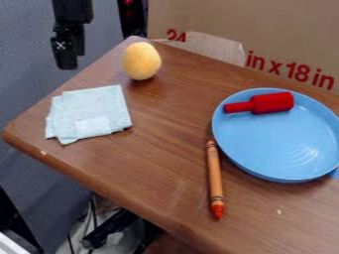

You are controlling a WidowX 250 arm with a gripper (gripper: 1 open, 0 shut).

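My gripper point(67, 53) is at the top left, raised beside the table's left edge, dark and partly cut off by the frame; whether its fingers are apart is unclear. A light blue cloth point(87, 114) lies folded on the wooden table's left part. Behind it stands a yellow rounded object point(142, 61). An orange crayon point(215, 184) lies at the centre right, beside a blue plate point(282, 150) that holds a red object with a handle point(269, 102).
A cardboard box point(252, 35) stands along the back. The middle of the table point(159, 159) is clear. Beyond its left edge are a grey surface and dark cables below.
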